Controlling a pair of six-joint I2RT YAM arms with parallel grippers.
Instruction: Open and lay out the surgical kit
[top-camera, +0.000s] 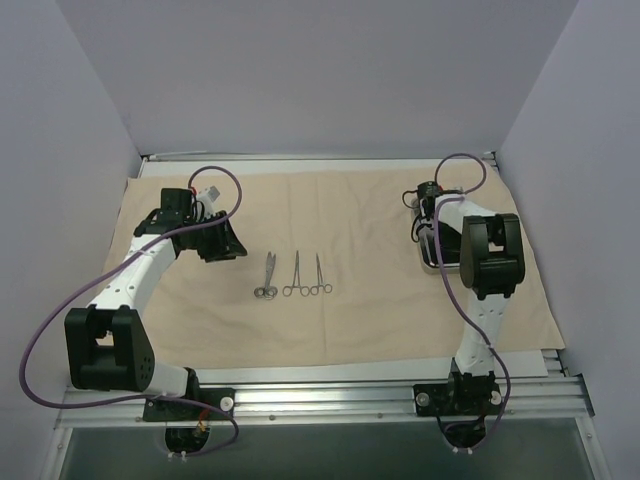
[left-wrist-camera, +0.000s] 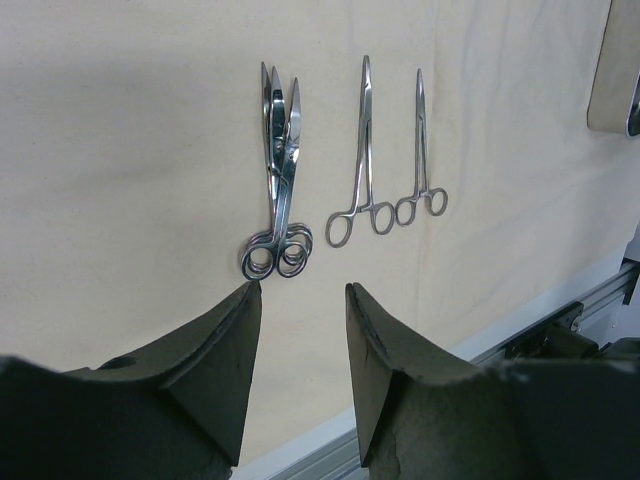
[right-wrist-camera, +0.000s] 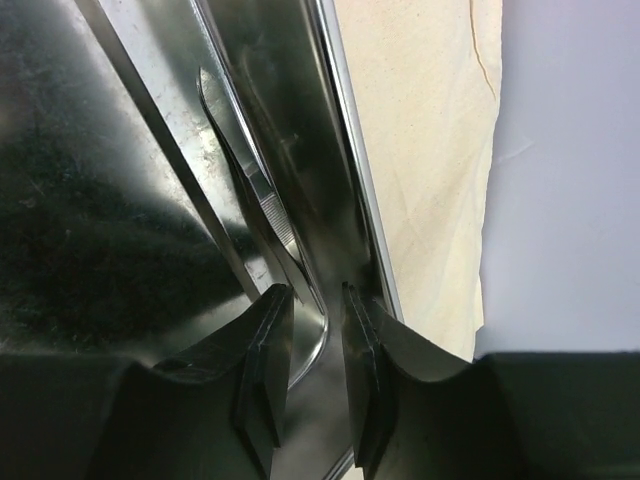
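Scissors (left-wrist-camera: 284, 180) lie overlapped on the cloth in the left wrist view, beside two hemostats, a larger one (left-wrist-camera: 363, 160) and a smaller one (left-wrist-camera: 420, 160). My left gripper is open above the cloth, left of these tools in the top view, with nothing between its fingers. A metal tray (top-camera: 428, 262) sits at the right, partly covered by my right arm. Inside it, slim tweezers (right-wrist-camera: 270, 205) lean along the wall in the right wrist view. Over their near end my right gripper stands part open, its fingers apart; contact cannot be made out.
Beige cloth (top-camera: 370, 310) covers the table, with wide free room between the laid-out tools and the tray. Grey walls (top-camera: 320, 80) enclose the back and sides. The tray's raised rim (right-wrist-camera: 352, 130) runs close beside the right fingers.
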